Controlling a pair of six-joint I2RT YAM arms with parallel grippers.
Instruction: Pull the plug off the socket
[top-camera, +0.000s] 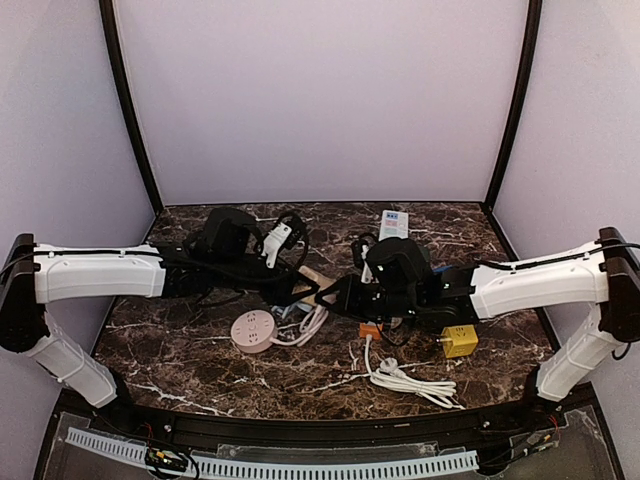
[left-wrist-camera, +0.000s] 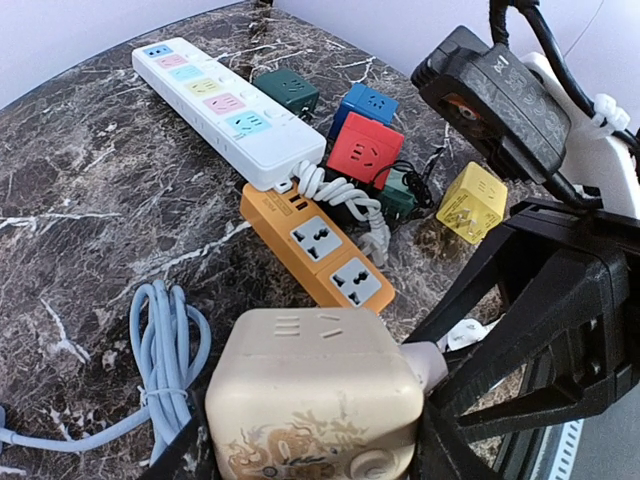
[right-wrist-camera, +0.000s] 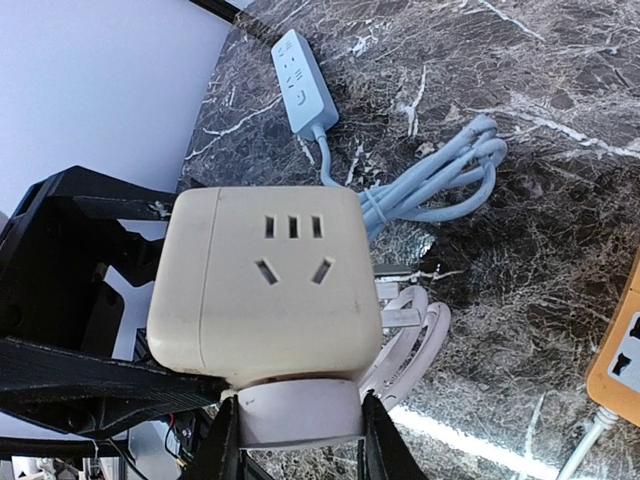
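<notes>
The beige cube socket (left-wrist-camera: 315, 385), printed with a dragon pattern, is in my left gripper (top-camera: 302, 291), which is shut on it above the table. In the right wrist view the socket's slotted face (right-wrist-camera: 285, 270) shows, with a pale pinkish plug (right-wrist-camera: 300, 412) against its lower side. No clear gap shows between plug and socket. My right gripper has one finger on each side of the plug, very near its sides. Whether the fingers press on it cannot be told. In the left wrist view the plug (left-wrist-camera: 425, 365) sticks out on the right, partly hidden by the right gripper.
An orange power strip (left-wrist-camera: 290, 235), a long white strip (left-wrist-camera: 225, 108), a red cube (left-wrist-camera: 362, 150) and a yellow cube (left-wrist-camera: 472, 203) lie on the table. A blue coiled cable (right-wrist-camera: 440, 180) and a round pink socket (top-camera: 254, 331) are nearby. The table's front left is mostly clear.
</notes>
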